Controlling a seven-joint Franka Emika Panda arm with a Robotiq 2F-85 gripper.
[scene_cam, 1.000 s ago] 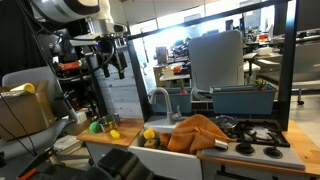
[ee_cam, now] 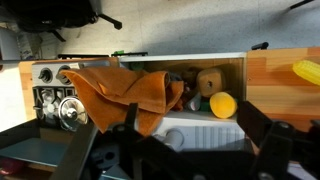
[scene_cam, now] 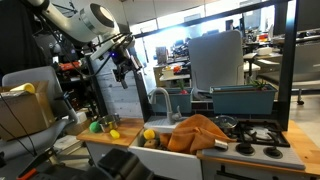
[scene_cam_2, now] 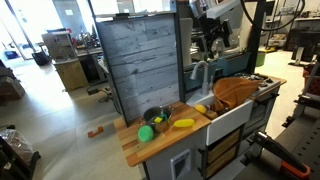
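High above the counter, my gripper hangs clear of everything on the surface. From the wrist view, its dark fingers stand apart with nothing visible between them, over the sink. An orange cloth drapes across part of the sink. Beside it in the basin lie a round yellow item and brownish round items. A yellow elongated object rests on the wooden counter to the sink's right in that view. The cloth hides part of the basin.
The tall faucet rises behind the sink. A stove stands to the right. On the left counter are a metal pot and a green round item. A grey panel stands behind; bare wood shows near the front.
The arm has swung, and my gripper has shifted rightward in the exterior view, nearer the space above the sink. Objects on the counter and in the sink look unmoved.
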